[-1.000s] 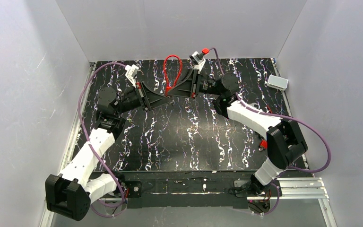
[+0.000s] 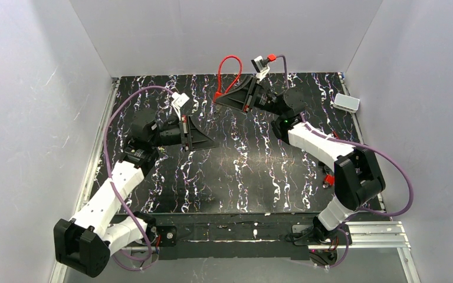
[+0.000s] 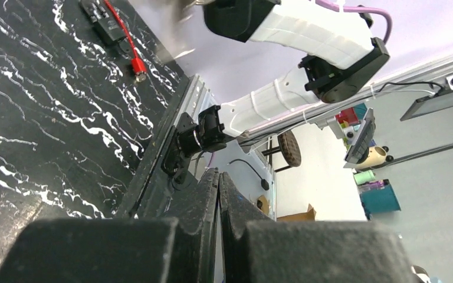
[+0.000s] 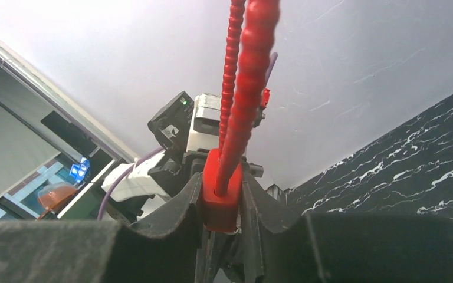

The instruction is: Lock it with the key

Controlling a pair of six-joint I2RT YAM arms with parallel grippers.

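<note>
A red lock with a looped red cable [image 2: 233, 59] is held up by my right gripper [image 2: 218, 99], which is shut on it. In the right wrist view the red lock body [image 4: 221, 209] sits between the fingertips, its ribbed cable rising out of frame. My left gripper [image 2: 212, 144] is lower and to the left, apart from the lock; in the left wrist view its fingertips [image 3: 211, 183] are closed together with nothing visible between them. I cannot make out a key.
A black device [image 3: 105, 23] and a red item [image 2: 328, 180] lie at the table's right side, partly behind the right arm. A white box [image 2: 346, 102] is at the right edge. The table's middle [image 2: 242, 171] is clear; walls surround it.
My right gripper has moved up and rightward with the red lock. My left gripper has moved down and slightly right, so the two grippers now stand apart.
</note>
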